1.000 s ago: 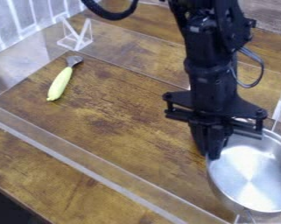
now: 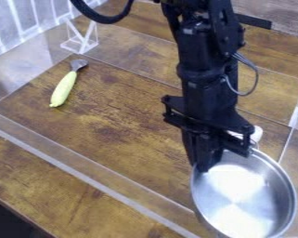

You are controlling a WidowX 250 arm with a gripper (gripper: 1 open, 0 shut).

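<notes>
My black gripper (image 2: 203,149) comes down at the centre right, shut, its tips at the upper left rim of a shiny steel bowl or pan (image 2: 244,200) that lies tilted at the bottom right. Whether anything thin, such as the rim, is between the fingers I cannot tell. A pale yellow-green utensil (image 2: 64,85) with a metal end lies on the wooden surface at the left.
Clear plastic edges (image 2: 101,177) run along the front and right of the wooden surface. A white rack (image 2: 81,39) stands at the back left. The middle left of the surface is clear.
My gripper has moved left over the last second, and the steel bowl has moved left along with it, now reaching nearer the bottom edge of the view.
</notes>
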